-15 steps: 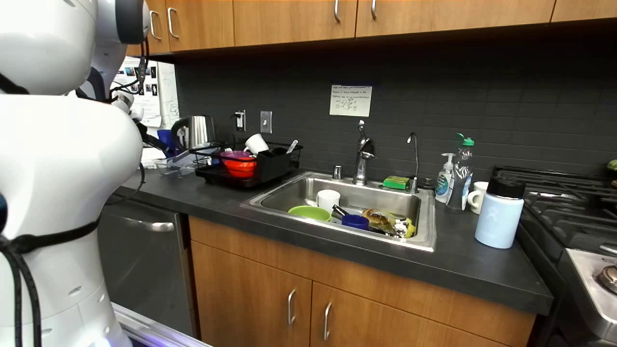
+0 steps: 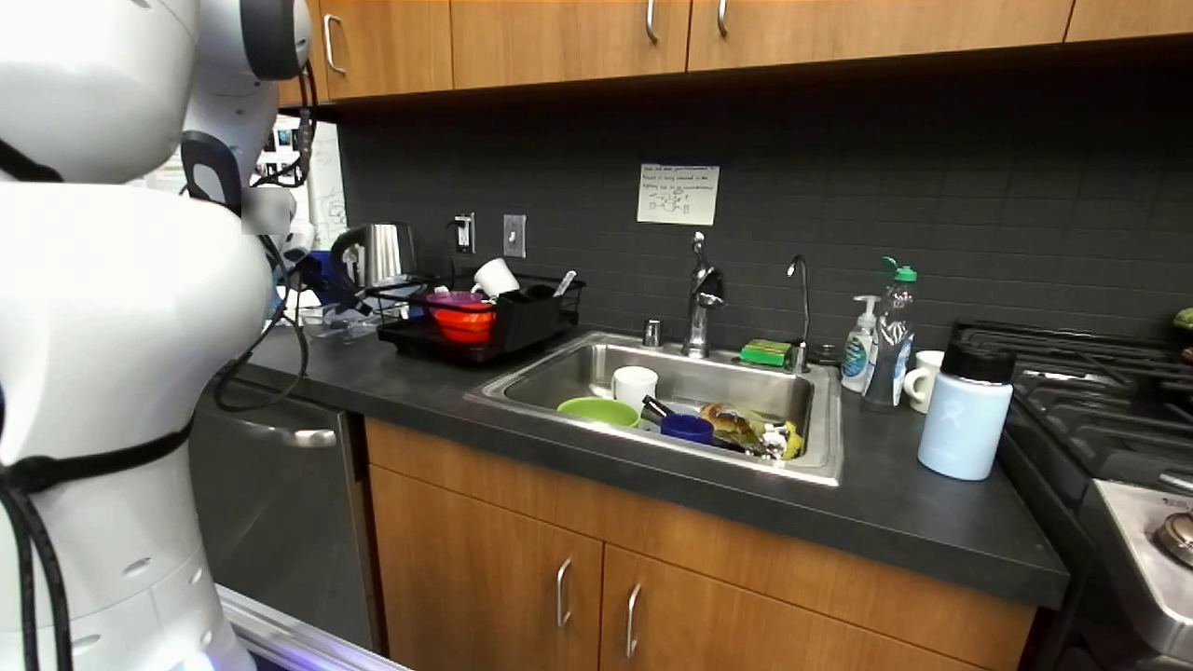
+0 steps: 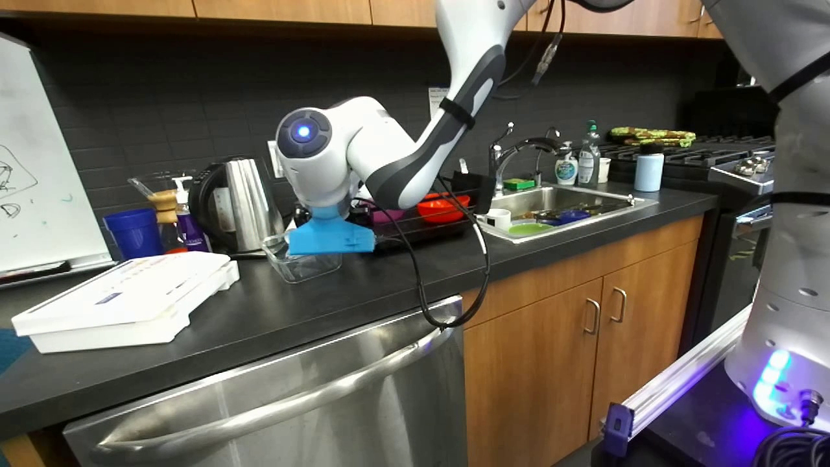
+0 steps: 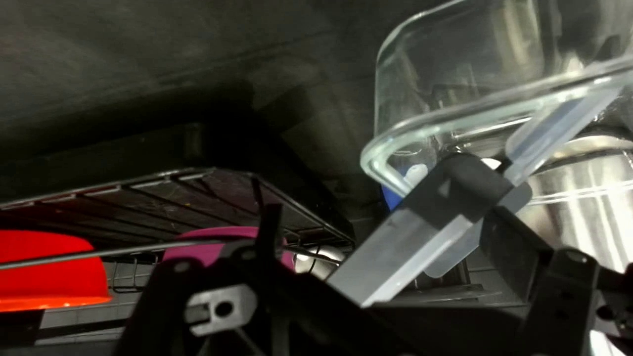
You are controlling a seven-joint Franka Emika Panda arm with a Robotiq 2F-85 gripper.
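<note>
My gripper is low at the corner of a clear glass container [image 4: 409, 127]. In the wrist view a grey-and-clear object [image 4: 388, 255] slants across near the container's rim. The fingers are open, and I see nothing clearly held. A pale strip beyond the fingers overlaps the rim; I cannot tell what it is. In exterior view 2 the container [image 3: 303, 268] rests on the counter by the dish rack, while a blue wrist mount [image 3: 331, 235] hides my fingers.
Beside the container stands a black dish rack [image 2: 534, 324] with a red bowl [image 2: 464, 324] and a purple bowl [image 4: 204, 252]. A steel kettle [image 3: 250, 203] is close behind. A white box [image 3: 132, 292] lies on the left counter. The sink [image 2: 829, 431] holds several dishes.
In exterior view 1 the forearm and wrist have shifted right, towards the dish rack, and the hanging cable has moved with them. The rack and sink contents look unchanged.
</note>
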